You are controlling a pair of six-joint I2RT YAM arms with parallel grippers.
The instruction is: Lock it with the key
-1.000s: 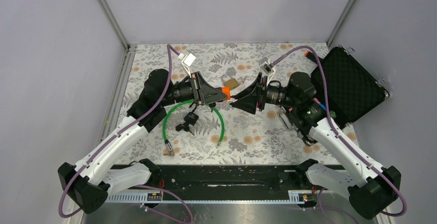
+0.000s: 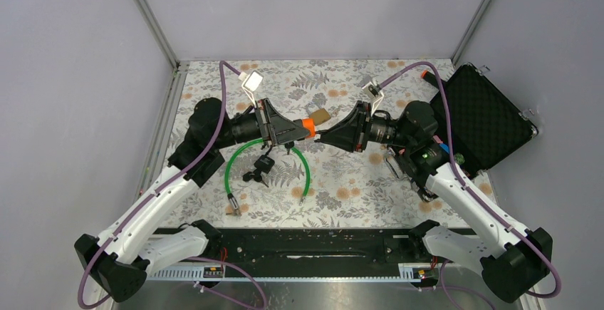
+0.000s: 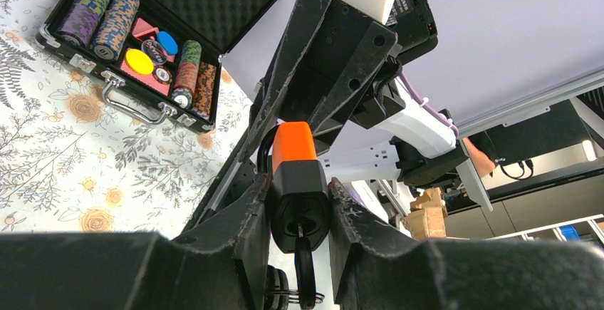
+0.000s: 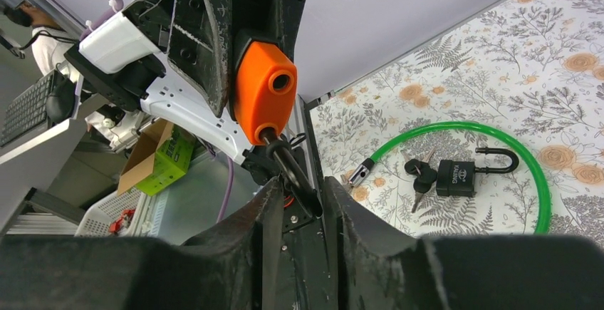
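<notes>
My left gripper [image 2: 305,130] is shut on an orange-and-black lock body; in the right wrist view its orange end [image 4: 263,89] carries a black rod. My right gripper [image 2: 320,136] faces it, its fingertips close around the rod's far end [image 4: 306,199]; whether they touch it is unclear. On the table lie a black padlock [image 4: 453,178] with its shackle open, keys [image 4: 424,178] beside it, and a green cable lock [image 4: 530,171] with a metal end [image 4: 362,173].
An open black case [image 2: 484,114] with poker chips stands at the right. A tan padlock-like block [image 2: 319,116] lies behind the grippers. Bare patterned cloth [image 2: 335,196] shows at the front centre.
My left gripper and the orange item have shifted slightly leftward. My right gripper has moved slightly left as well; the things on the table are unchanged.
</notes>
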